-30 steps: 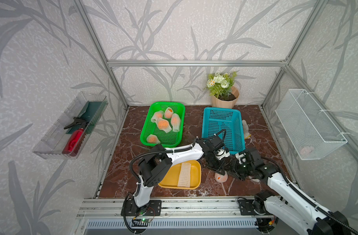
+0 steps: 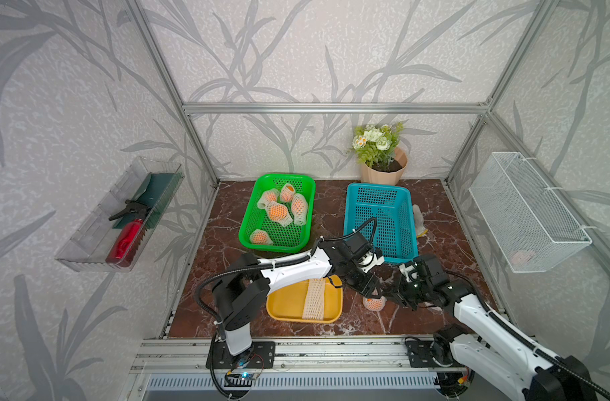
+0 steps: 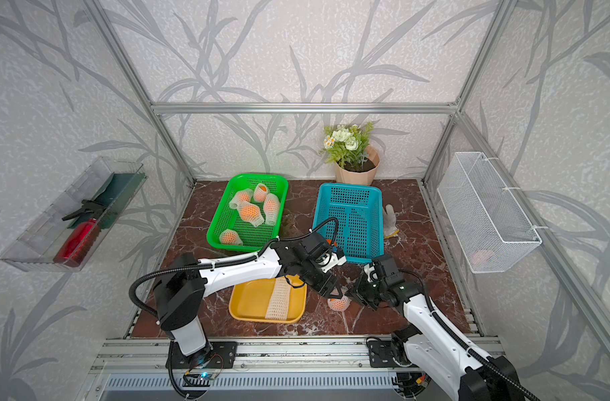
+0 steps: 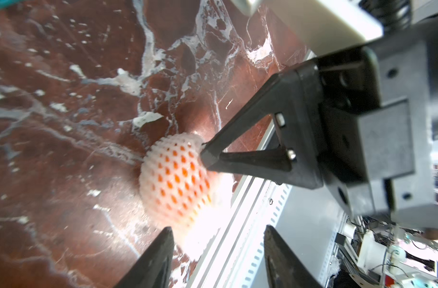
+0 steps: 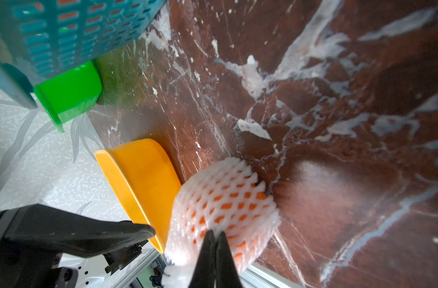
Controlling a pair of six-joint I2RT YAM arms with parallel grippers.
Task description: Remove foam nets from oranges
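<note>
An orange in a white foam net (image 4: 178,177) sits on the marbled table between the two arms. My left gripper is open; its fingers stand apart just short of the netted orange, with nothing clasped between them. The fingers of my right gripper are shut together, their tips against the net; whether they pinch any foam cannot be told. More netted oranges (image 2: 277,212) lie in the green basket (image 2: 248,230). An empty foam net (image 2: 314,298) rests in the yellow tray (image 2: 281,310).
The blue basket (image 2: 412,227) stands just behind the grippers, with some orange (image 3: 329,243) showing at its near left side. A flowerpot (image 2: 383,170) is at the back. The table's front edge runs close below the netted orange.
The right arm is nearly still, and the netted orange has shifted only slightly.
</note>
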